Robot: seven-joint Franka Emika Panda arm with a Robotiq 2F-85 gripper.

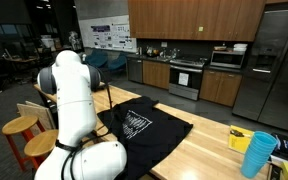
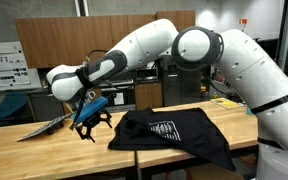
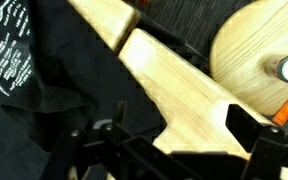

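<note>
A black cloth with white printing, apparently a garment, lies spread on the wooden table; the black cloth covers the table's middle in exterior view 1. In exterior view 2 my gripper hangs over bare wood to the left of the cloth. The wrist view has the gripper open, its dark fingers wide apart and nothing held between them. A corner of the cloth reaches in near the left finger, with a bunched fold farther left. Whether the fingertips touch anything cannot be told.
A blue cup stack stands at the table's right end near a yellow item. Round stools stand left of the table. In the wrist view, a round wooden top bears a small container beyond a dark gap.
</note>
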